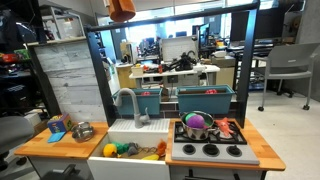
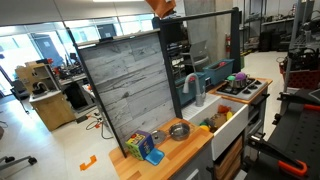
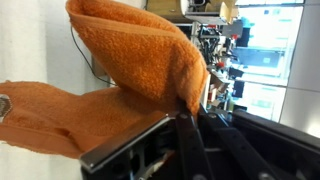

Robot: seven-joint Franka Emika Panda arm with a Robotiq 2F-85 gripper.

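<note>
An orange cloth (image 3: 125,50) fills much of the wrist view, bunched toward my gripper. My gripper is shut on the cloth, and the folds hide much of its fingertips. In exterior view 1, a lower part of the orange cloth (image 1: 122,10) hangs in at the top edge, high above the sink. Exterior view 2 shows the cloth (image 2: 162,7) at the top too, above the rail. Both exterior views leave the gripper itself out of frame.
Below are a sink (image 1: 110,168) with several toy foods, a grey faucet (image 1: 132,105), and a stove (image 1: 215,148) bearing a pot. A metal bowl (image 1: 83,131) and a box (image 1: 57,124) stand on the left counter. A black frame (image 1: 175,17) spans the back.
</note>
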